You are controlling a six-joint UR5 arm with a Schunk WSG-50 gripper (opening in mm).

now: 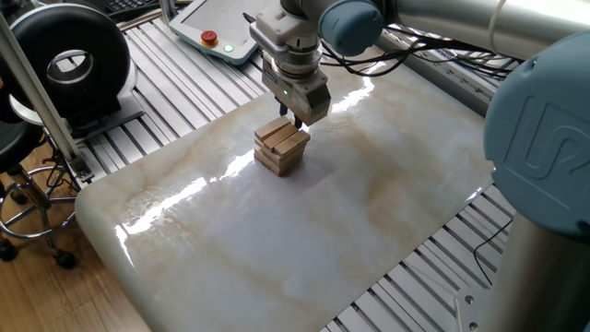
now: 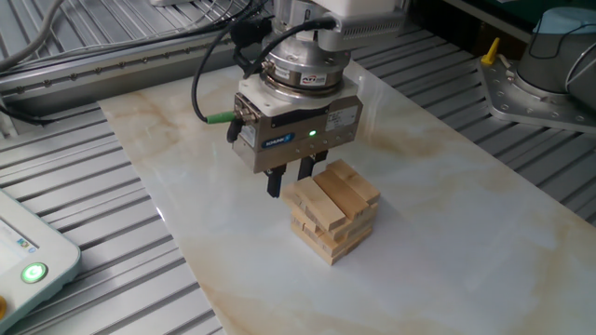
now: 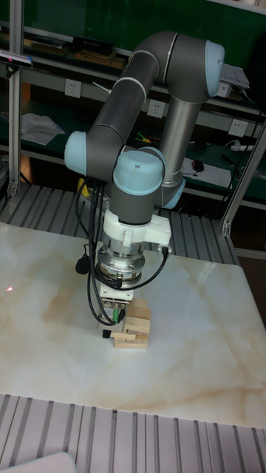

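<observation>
A small stack of pale wooden blocks stands on the marbled sheet. Its top layer has blocks lying side by side, one of them slightly turned and jutting over the edge. My gripper points downward just beside the stack, its two dark fingers apart with nothing visible between them. In exterior view 1 the gripper is behind the stack, the fingertips near its top level. Whether a finger touches a block cannot be told. From exterior view 3, the gripper body and cables partly cover the stack.
The marbled sheet is bare around the stack. A teach pendant with a red stop button lies past the sheet's edge on the slatted table. Cables hang close to the wrist.
</observation>
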